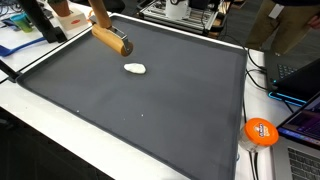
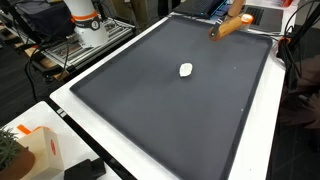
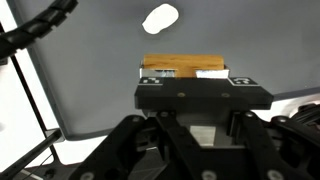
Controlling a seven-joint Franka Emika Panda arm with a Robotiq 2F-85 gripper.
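A wooden, orange-brown block (image 1: 111, 40) with a rounded end shows near the top left of exterior view 1, and the same block (image 2: 231, 27) appears at the upper right of exterior view 2. My gripper is shut on this block (image 3: 183, 61), whose near side is hidden behind the dark gripper body in the wrist view. On the dark mat lies a small white oval object (image 1: 135, 68), apart from the block; this white object (image 3: 160, 18) is above the block in the wrist view.
The dark grey mat (image 1: 170, 110) is mostly bare, with a white table border around it. An orange-lidded container (image 1: 261, 132) stands to the right in exterior view 1. A black cable (image 3: 40, 25) crosses the wrist view's upper left.
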